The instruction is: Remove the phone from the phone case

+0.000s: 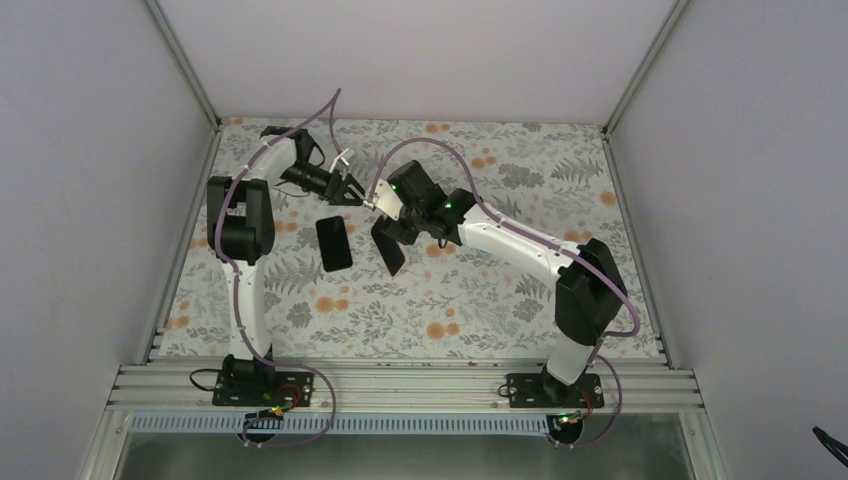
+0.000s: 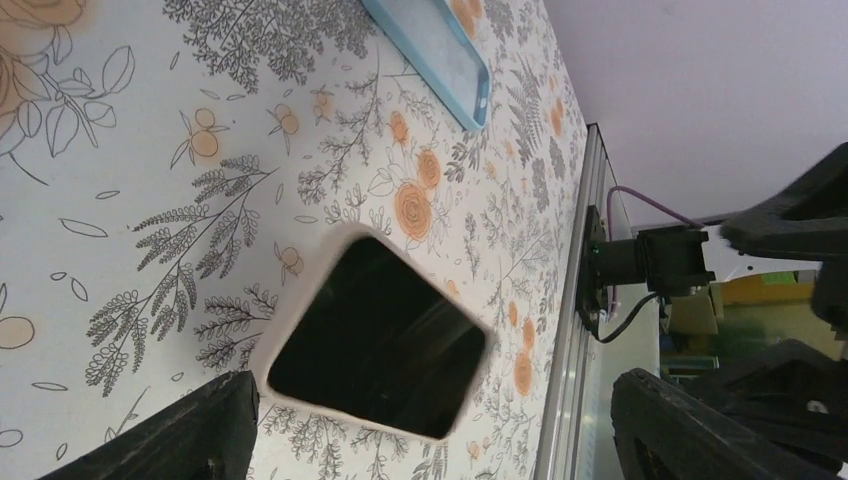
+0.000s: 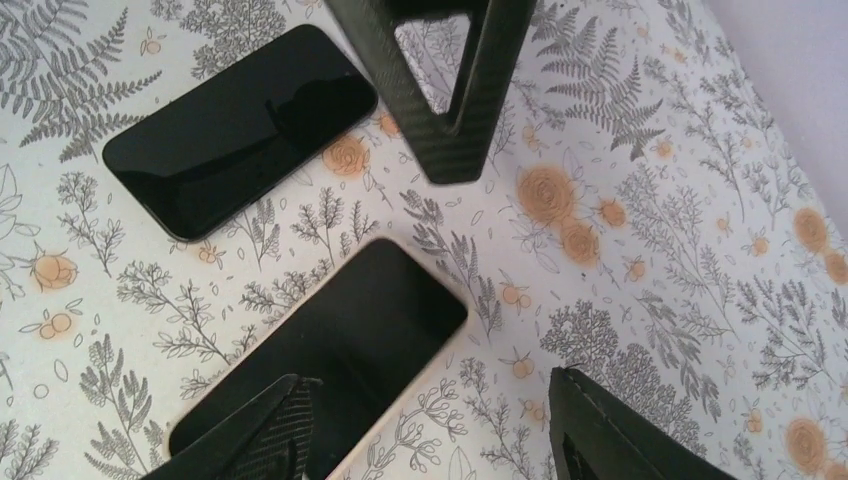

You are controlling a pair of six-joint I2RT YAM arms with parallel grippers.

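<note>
The phone in its case (image 1: 391,252), black with a pale rim, slants below my right gripper (image 1: 398,226). In the right wrist view, this cased phone (image 3: 340,330) lies partly behind the left-hand finger (image 3: 270,430); the fingers stand apart and I see nothing spanning them. Whether any hold remains is unclear. From the left wrist view, the cased phone (image 2: 380,340) appears blurred over the table, its screen still within the rim. My left gripper (image 1: 354,192) is open, close by on the left, empty between its fingers.
A second black phone (image 1: 334,244) lies flat to the left of the cased one. A light blue phone case (image 2: 445,60) shows in the left wrist view, largely covered by the right arm from above. The front middle of the table is free.
</note>
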